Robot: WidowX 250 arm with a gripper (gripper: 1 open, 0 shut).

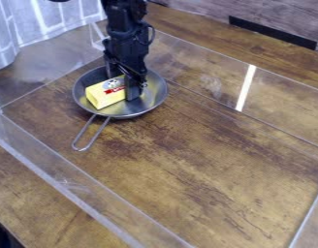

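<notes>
A dark round pan [144, 105] with a wire handle pointing toward the lower left sits at the upper left of the wooden table. In it lies a yellow block [104, 96] with a white and red label at its right end. The black gripper [121, 83] reaches down from the top into the pan, its tip at the labelled end of the block. Its fingers are dark against the pan, so I cannot make out exactly what is between them.
Clear plastic walls border the table [207, 165] on the left, back and right. A white translucent sheet [26, 29] is at the top left. The middle and right of the table are clear.
</notes>
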